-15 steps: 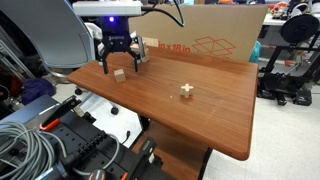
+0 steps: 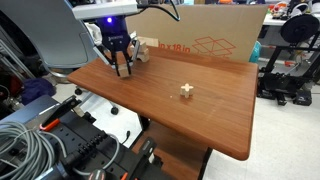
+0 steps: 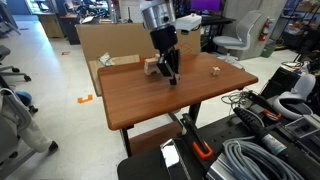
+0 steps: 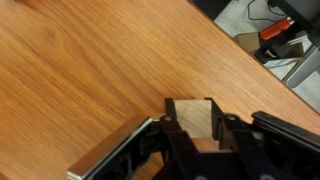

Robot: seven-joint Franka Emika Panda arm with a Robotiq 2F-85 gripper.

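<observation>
A small pale wooden block (image 4: 193, 117) sits between the two dark fingers in the wrist view, its flat end facing the camera. My gripper (image 2: 124, 70) is shut on it near the table's left edge in exterior view 1. In exterior view 2 the gripper (image 3: 173, 82) points down over the tabletop, and its fingers largely hide the block. Whether the block touches the table is hard to tell. A pale cross-shaped piece (image 2: 186, 90) lies apart on the wooden table (image 2: 215, 115).
Another light wooden object (image 3: 152, 67) stands on the table behind the gripper. A large cardboard box (image 2: 215, 30) closes off the back. Much of the tabletop is bare. Cables (image 2: 25, 150) and black equipment sit beyond the near edge.
The gripper has come down from above the block, and its fingers have closed around it. The cross-shaped piece has stayed put.
</observation>
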